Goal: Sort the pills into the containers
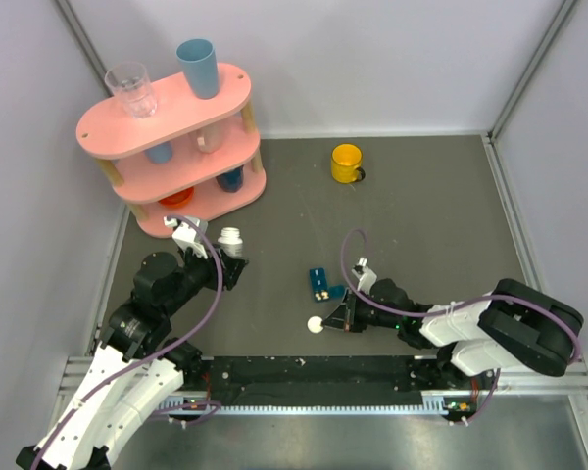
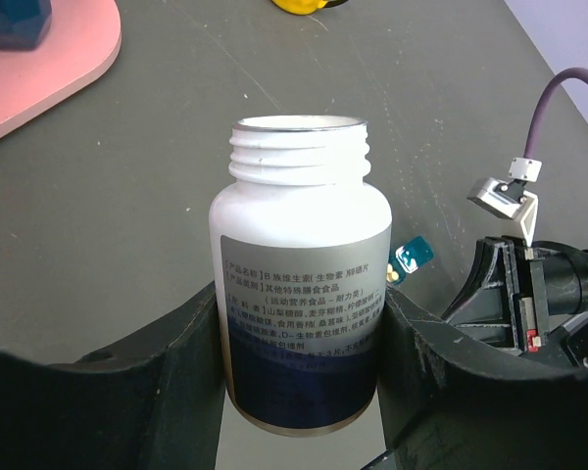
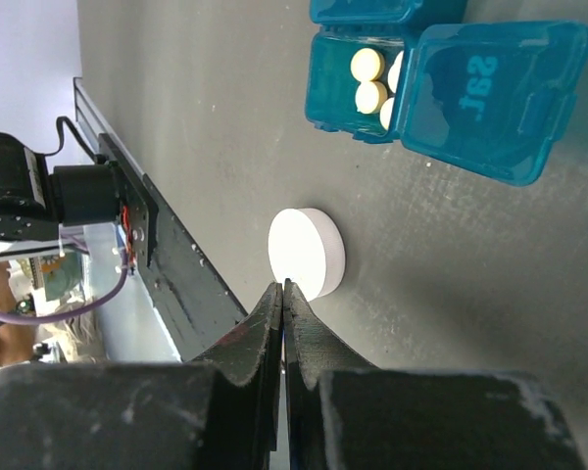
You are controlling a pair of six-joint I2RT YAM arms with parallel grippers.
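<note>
A white bottle [image 2: 299, 245] with a grey and dark blue label has no lid on its threaded neck. My left gripper [image 1: 232, 262] is shut on it, its fingers [image 2: 208, 352] on either side, at the left of the top view. On the table lies a round white cap [image 3: 307, 253]. My right gripper is shut, nothing showing between its fingers, with its tips right at the cap's near edge; whether they touch cannot be told. Beyond it, a teal pill box [image 3: 333, 83] has one lid [image 3: 490, 98] swung open and several pale yellow pills [image 3: 367, 65] in that compartment.
A pink tiered shelf [image 1: 191, 142] with cups stands at the back left. A yellow mug [image 1: 347, 163] is on the table further back. The table [image 1: 421, 215] is bare around the mug and towards the right wall.
</note>
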